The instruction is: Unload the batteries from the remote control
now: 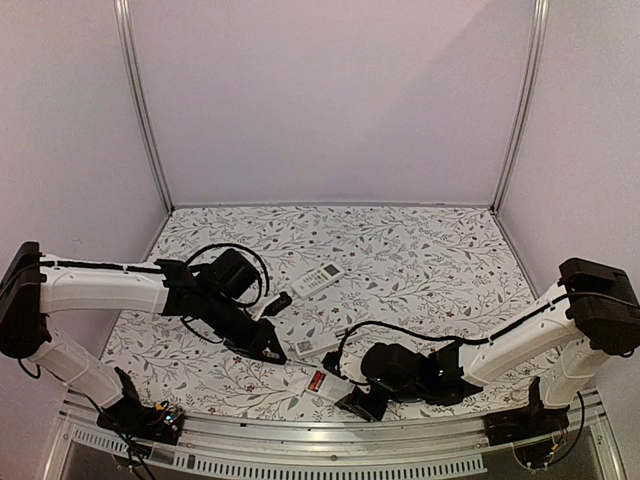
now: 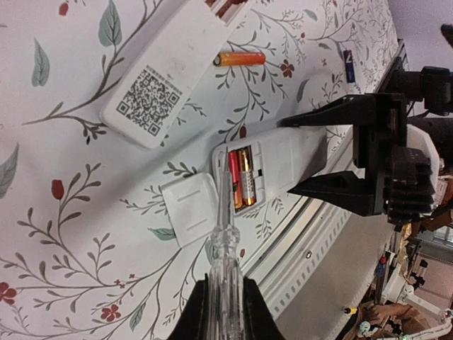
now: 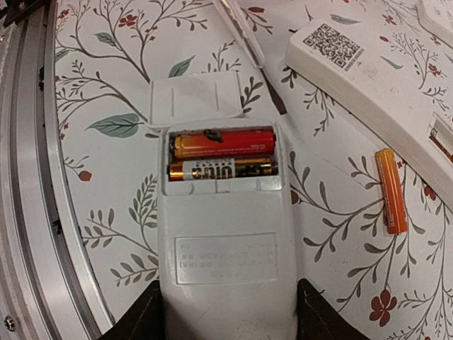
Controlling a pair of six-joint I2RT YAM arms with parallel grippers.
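A white remote control [image 3: 226, 234] lies back side up with its battery bay uncovered. My right gripper is shut on its far end from the bay. Two batteries sit side by side in the bay, a red-orange battery [image 3: 223, 143] and a gold and black battery [image 3: 225, 170]. My left gripper is shut on the clear handle of a screwdriver [image 2: 226, 248]. In the right wrist view, the screwdriver's dark shaft appears beside the bay's corner, apart from the batteries. The detached white cover [image 3: 196, 98] rests on the table by the bay end.
A second white remote [image 2: 148, 103] with a QR code lies nearby, and a loose orange battery [image 3: 391, 191] is beside it. Another remote [image 1: 318, 280] lies farther back. The metal table edge [image 3: 71, 234] runs close by.
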